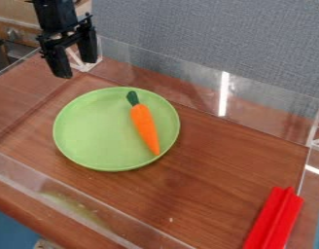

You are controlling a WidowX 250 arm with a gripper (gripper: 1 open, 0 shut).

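Note:
My black gripper (pixel 71 60) hangs at the upper left, above the wooden board and behind the green plate, with its fingers open and nothing visible between them. The green plate (pixel 90 131) lies on the board left of centre. An orange carrot (pixel 144 126) with a dark green top lies on the right part of the plate, its top pointing to the back.
A red bar lies at the front right of the board. Clear low walls edge the board, with a grey backdrop (pixel 214 34) behind. The middle right of the board is bare.

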